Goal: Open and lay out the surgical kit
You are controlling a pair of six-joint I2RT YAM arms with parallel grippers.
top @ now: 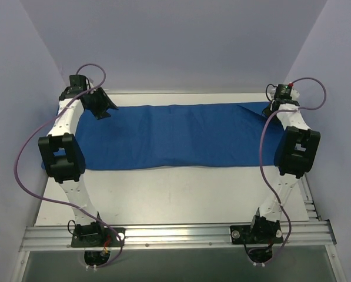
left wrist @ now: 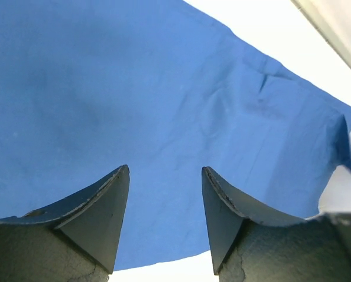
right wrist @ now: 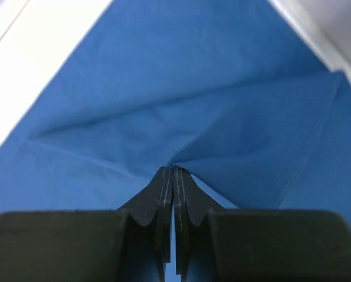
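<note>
A blue cloth (top: 181, 135) lies spread wide across the white table, flat through its middle. At its right end my right gripper is shut on a pinched fold of the cloth (right wrist: 240, 141), which rises in a raised crease towards the fingertips. The held part lifts off the layer beneath, as the top view also shows near the right gripper (top: 268, 111). Over the cloth's left end my left gripper stands open, its fingers apart with only flat cloth below them. No instruments show in any view.
Bare white table (top: 169, 197) runs along the front, with a thin white strip (top: 181, 99) behind the cloth. Grey walls (top: 10, 117) close in both sides and the back. Metal rails (top: 175, 235) edge the front.
</note>
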